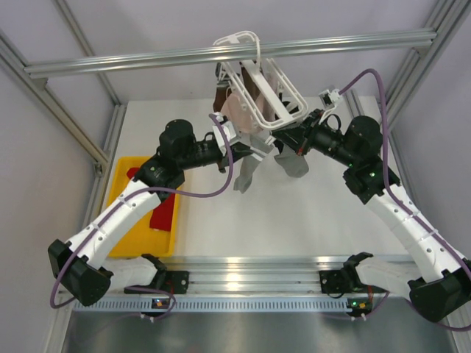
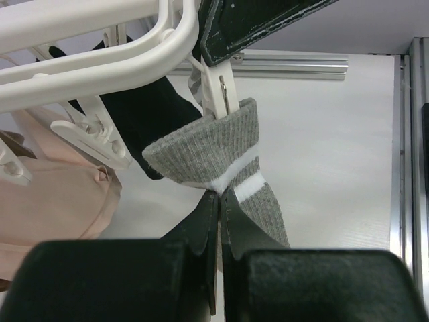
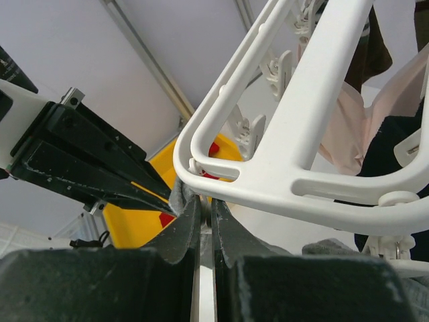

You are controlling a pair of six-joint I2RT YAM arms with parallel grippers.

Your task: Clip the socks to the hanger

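Note:
The white hanger (image 1: 298, 110) hangs from the rail, several socks below it. My left gripper is shut on a grey sock (image 2: 204, 149) with white stripes, pinching it below its raised cuff. A white clip (image 2: 213, 90) at the hanger's corner reaches down to that cuff; I cannot tell whether cloth lies between its fingers. My right gripper is shut on this clip's upper part, mostly hidden behind the hanger's corner. From above, the sock (image 1: 248, 173) dangles under the left gripper.
A pink sock (image 2: 60, 194) and a black sock (image 2: 157, 111) hang close by, and another grey sock (image 1: 294, 163) hangs to the right. At left stands a yellow bin (image 1: 121, 239) with red cloth (image 1: 163, 213). The white floor below is clear.

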